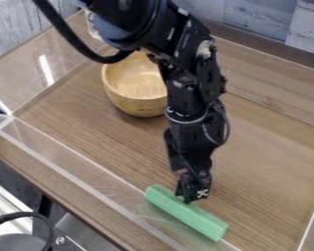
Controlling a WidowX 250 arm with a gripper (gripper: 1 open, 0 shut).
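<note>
A pale green cylinder [186,218] lies on its side near the front edge of the wooden tabletop [258,147]. My black gripper [192,188] hangs low just behind the cylinder, its fingertips over or beside its upper left half; whether they touch it is unclear. The fingers are open, with nothing visibly held between them.
A wooden bowl [130,90] stands at the back left, partly behind the arm. A clear strip or rim runs along the table's front left edge. The right side of the tabletop is free.
</note>
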